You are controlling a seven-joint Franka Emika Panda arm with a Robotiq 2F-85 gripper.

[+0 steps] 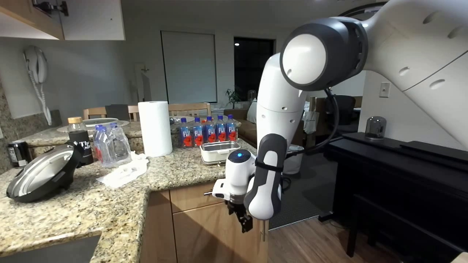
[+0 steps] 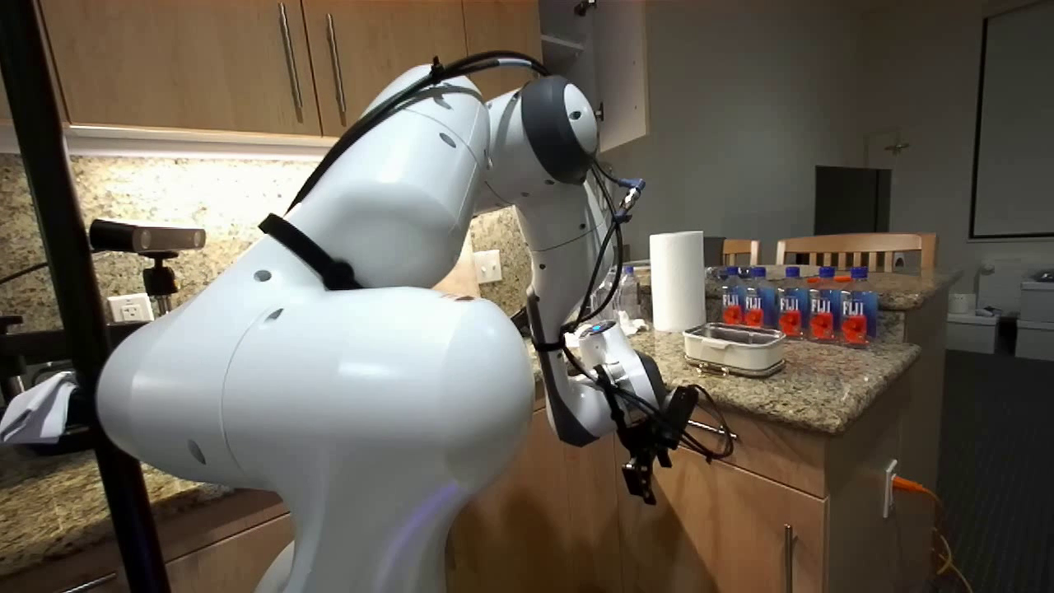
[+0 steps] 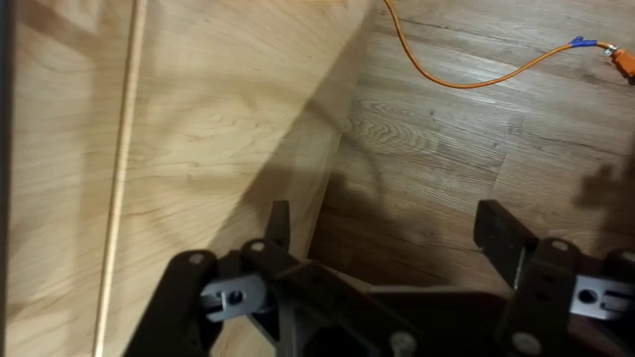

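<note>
My gripper points down, its black fingers spread wide in the wrist view with the wooden cabinet front and wood floor between and beneath them. In exterior view 1 the gripper [image 1: 246, 223] hangs below the counter's height, in front of the wooden cabinet door [image 1: 197, 232]. Exterior view 2 shows the gripper [image 2: 640, 483] beside the same cabinet front, below the drawer handle [image 2: 711, 429]. On the counter above stands a pale rectangular container [image 2: 736, 347] with a clip on its side, apart from the gripper. Nothing is held.
Several water bottles [image 1: 209, 131] and a paper towel roll [image 1: 155, 128] stand behind the container on the granite counter [image 1: 175, 171]. A black-rimmed lid [image 1: 46, 173] leans at the left. An orange cable [image 3: 464, 86] lies on the floor, to the right of the cabinet.
</note>
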